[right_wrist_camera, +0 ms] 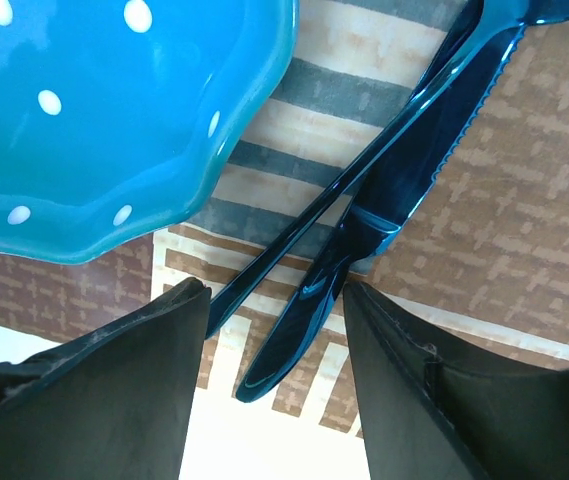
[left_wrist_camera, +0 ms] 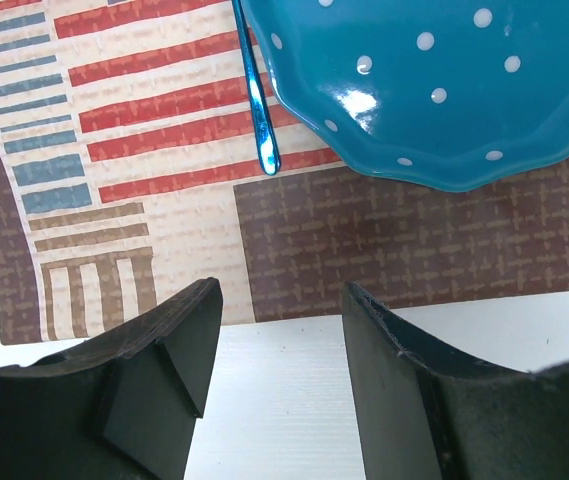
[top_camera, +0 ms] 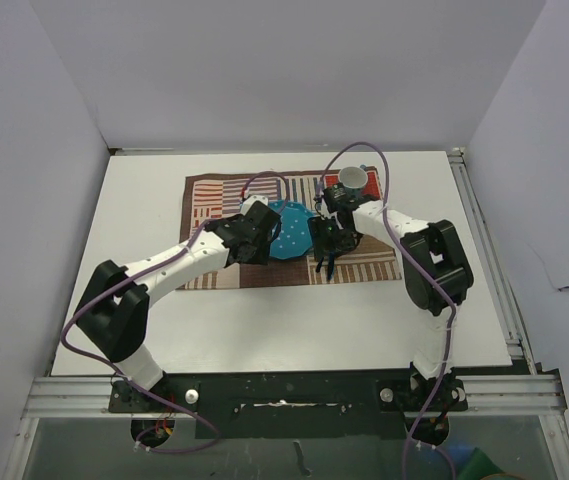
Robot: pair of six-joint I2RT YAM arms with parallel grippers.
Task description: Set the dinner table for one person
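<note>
A blue dotted plate with a wavy rim lies on the striped placemat. Left of it, in the left wrist view, rests a slim blue utensil handle; its head is out of frame. My left gripper is open and empty, over the mat's front edge. Right of the plate, in the right wrist view, a thin blue handle crosses close beside a serrated blue knife, whose handle end points toward the mat's front. My right gripper stands open over these handles, its fingers apart on either side.
A white mug stands at the back right of the mat, on a red patch. Bare white table lies in front of the mat, with free room to both sides.
</note>
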